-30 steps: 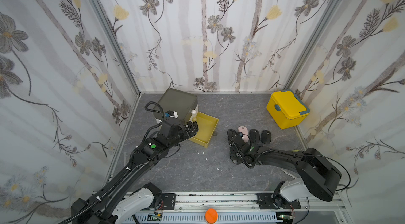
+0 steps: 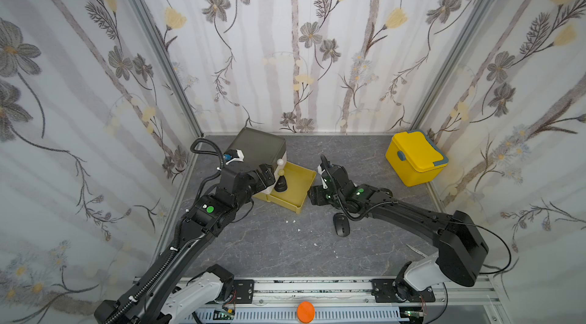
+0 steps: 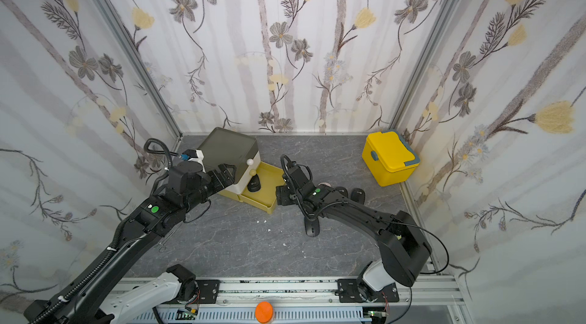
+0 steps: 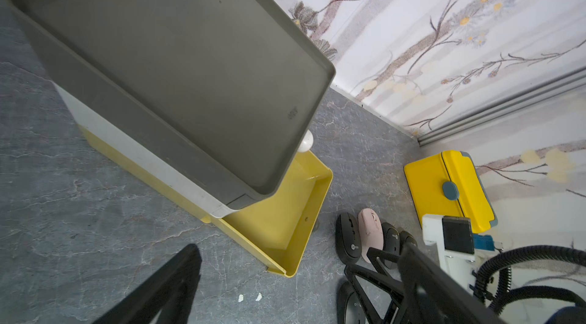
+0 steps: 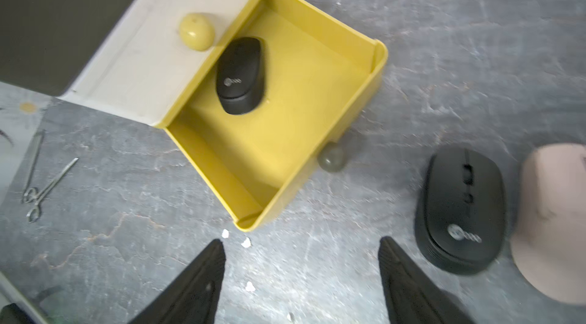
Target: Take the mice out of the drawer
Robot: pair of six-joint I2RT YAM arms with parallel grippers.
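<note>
One black mouse [image 5: 241, 73] lies inside the pulled-out yellow drawer [image 5: 293, 80], close to the cabinet front. On the table right of the drawer sit another black mouse [image 5: 462, 208] and a pink mouse [image 5: 552, 220]. The left wrist view also has dark mice beside the pink one and a further black mouse [image 4: 349, 302] nearer the front. My right gripper, open and empty, is above the table just off the drawer's front edge. My left gripper [image 2: 266, 177] stands open over the cabinet's front corner, nothing between its fingers.
The grey-topped cabinet [image 4: 183, 61] stands at the back left. A yellow box [image 2: 416, 156] is at the back right. Scissors [image 5: 42, 192] and small white scraps [image 5: 246, 243] lie on the table. Its front middle is mostly clear.
My right gripper has moved left and back toward the drawer, off the mice on the table. My left gripper has drawn back slightly to the left, uncovering the mouse in the drawer.
</note>
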